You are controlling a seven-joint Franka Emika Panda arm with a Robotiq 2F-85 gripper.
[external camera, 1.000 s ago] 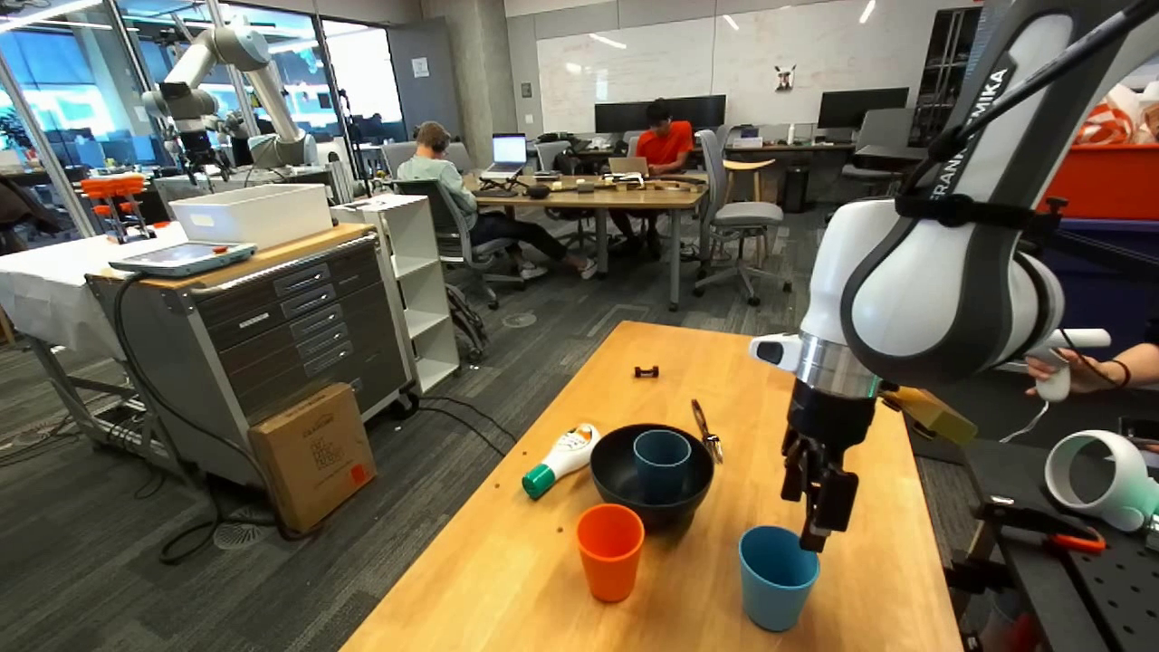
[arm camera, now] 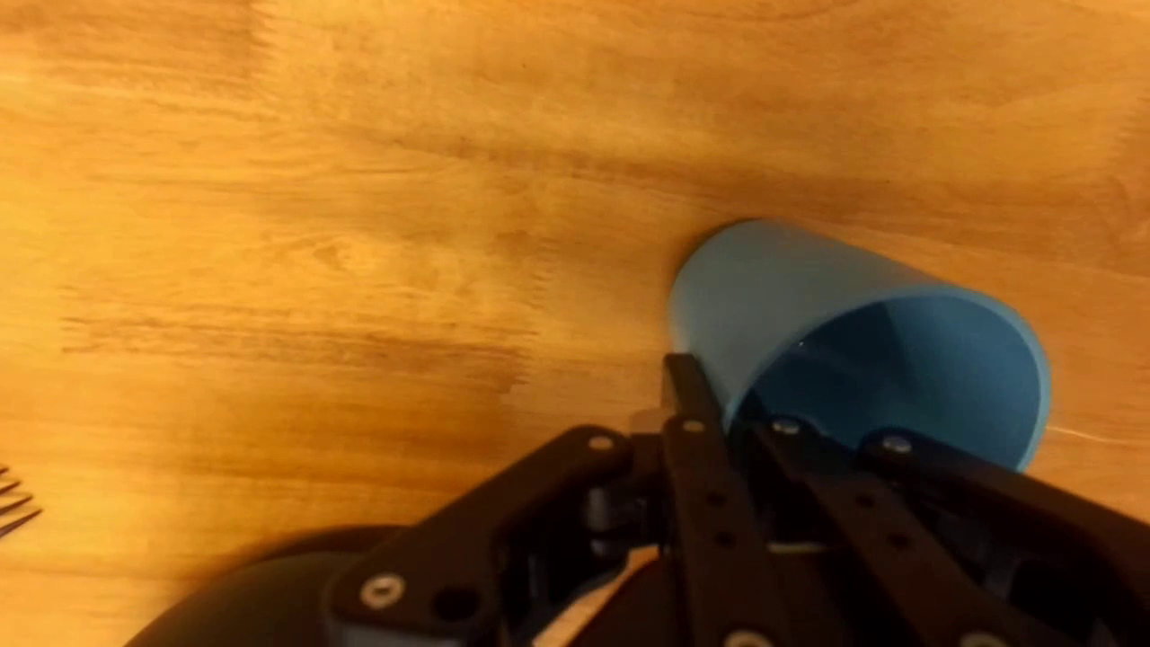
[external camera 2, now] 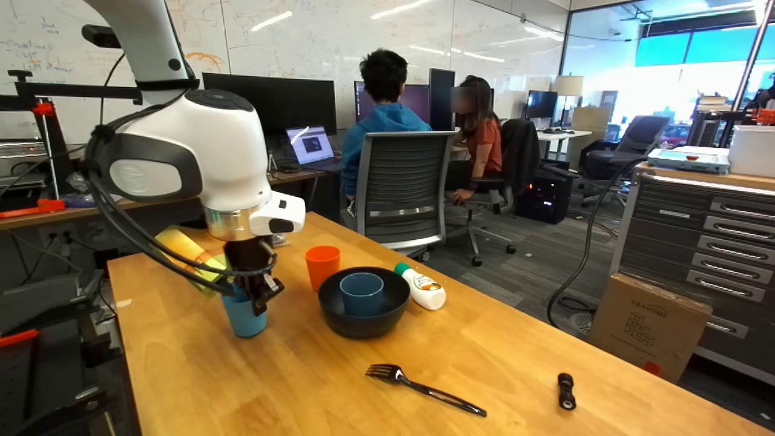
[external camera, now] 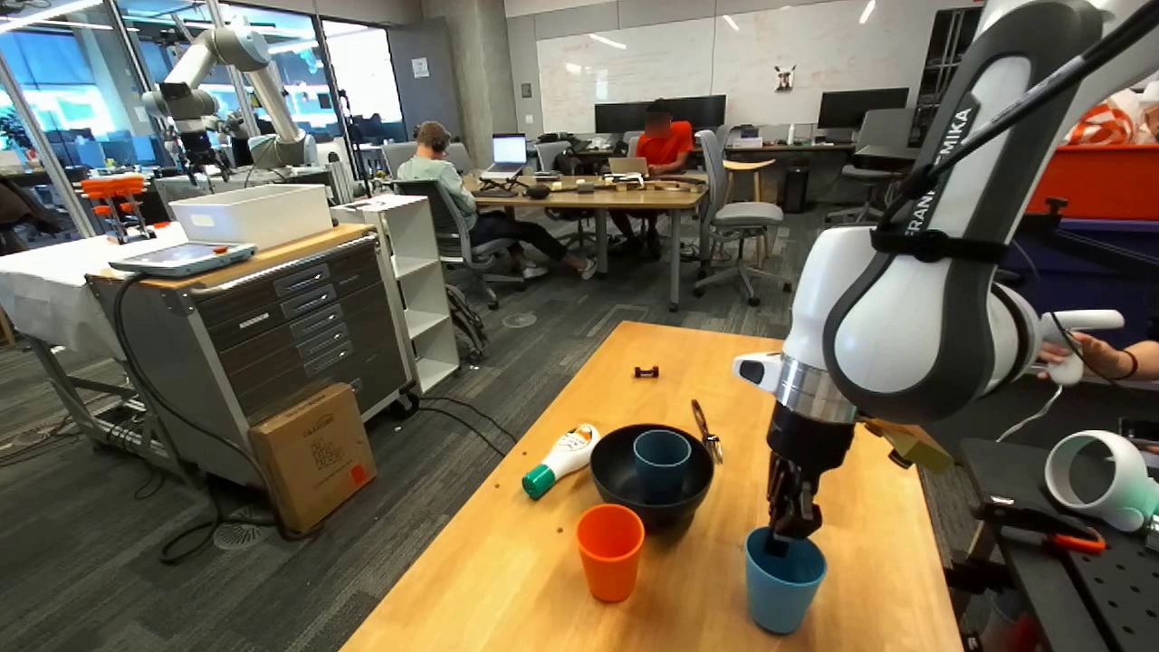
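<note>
A light blue cup [external camera: 782, 596] stands upright on the wooden table in the first exterior view. My gripper [external camera: 793, 532] is down at its rim and shut on the cup wall. In the wrist view one finger of the gripper lies outside the light blue cup [arm camera: 803, 282] and the other reaches inside, the rim pinched between them. From the second exterior side the gripper [external camera 2: 258, 301] partly covers the light blue cup [external camera 2: 245, 320]. Whether the cup's base still touches the table is hard to tell.
An orange cup [external camera: 610, 554] stands left of the held cup. Behind it, a black bowl [external camera 2: 363, 327] contains a darker blue cup [external camera 2: 361, 293]. A white bottle [external camera 2: 427, 289] with a green cap, a black fork [external camera 2: 428, 391] and a small black object [external camera 2: 566, 391] lie on the table.
My gripper has come down and slightly left onto the cup's rim, and its fingers have closed there. The light blue cup has shifted slightly to the right.
</note>
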